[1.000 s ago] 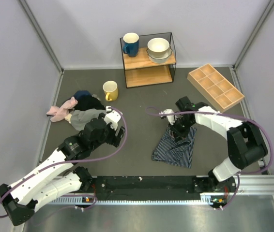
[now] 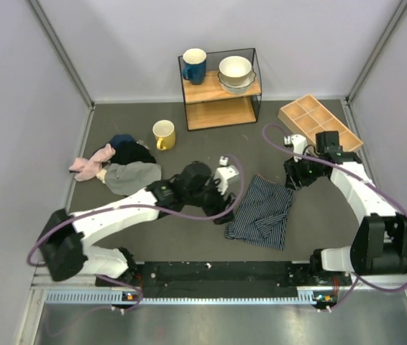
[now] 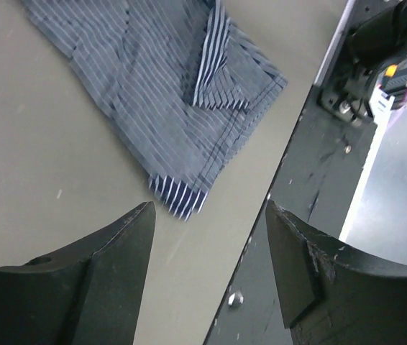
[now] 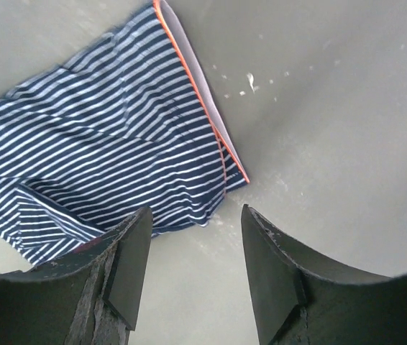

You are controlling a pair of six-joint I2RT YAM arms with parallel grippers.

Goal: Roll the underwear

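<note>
The striped dark underwear lies flat on the table, its orange-edged waistband on the far side and a fold running across its nearer part. Just left of its near-left corner hovers my left gripper; in the left wrist view its fingers stand apart with nothing between them, the cloth's striped corner just beyond. My right gripper hangs by the cloth's far-right corner. Its fingers are spread too, and the underwear spreads out ahead of them in the right wrist view.
At the far left is a pile of clothes. A yellow mug and a shelf with cup and bowls stand at the back. The compartment tray lies back right. Bare table surrounds the underwear.
From the left, my left gripper has swung right to the underwear's edge. My right gripper has moved off the cloth's middle to the right. The underwear looks much the same.
</note>
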